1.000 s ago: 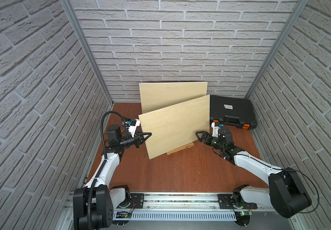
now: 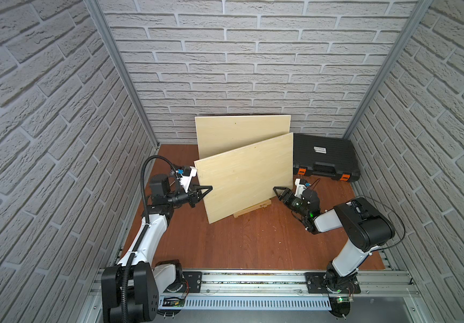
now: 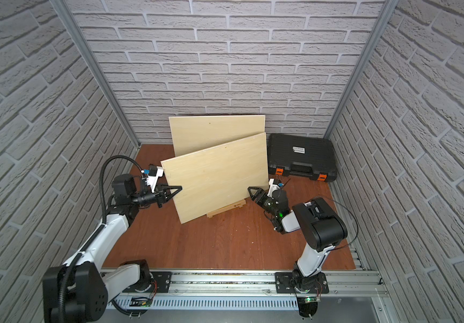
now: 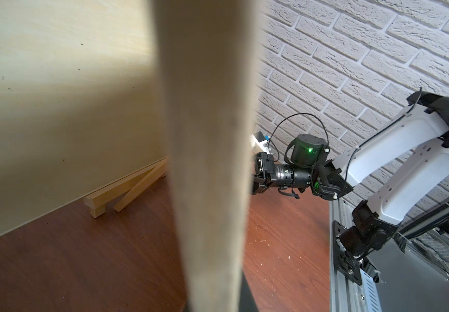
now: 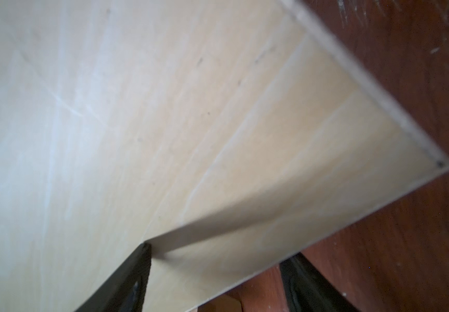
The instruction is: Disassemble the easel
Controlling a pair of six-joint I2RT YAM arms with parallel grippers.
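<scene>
A large plywood board (image 2: 245, 175) stands tilted in front of a second board (image 2: 240, 126). Wooden bars (image 2: 250, 210) lie below the front board. My left gripper (image 2: 204, 189) is shut at the front board's left edge; its wrist view is largely blocked by a blurred board edge, so what sits between its fingers is unclear. My right gripper (image 2: 279, 191) is part open low at the front board's right end; in its wrist view the fingers (image 5: 125, 280) are by the board's bottom edge near the corner.
A black case (image 2: 323, 156) lies at the back right. The front middle of the table (image 2: 248, 247) is clear. Brick-patterned walls surround the sides and back.
My right arm has swung upward and inward at the elbow, with its wrist a little lower and angled; the gripper stays at the board's right end. The left arm and boards look almost unchanged.
</scene>
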